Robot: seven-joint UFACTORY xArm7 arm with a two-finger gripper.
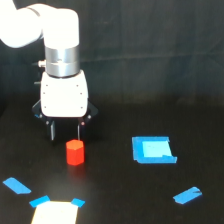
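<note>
A small red block [75, 153] rests on the dark table at the left of the camera view. Just behind and above it hangs my gripper [67, 132], pointing down from the white arm [64, 92]. Its dark fingers stand apart, so it is open, and no object shows between them. The fingertips are hard to make out against the black background, and I cannot tell exactly how high they are over the table.
Blue tape frames a pale square [156, 149] at the right of centre. Blue tape strips lie at the front left [17, 186] and front right [187, 195]. At the front edge is a bright cream square [54, 213]. Dark table between these is clear.
</note>
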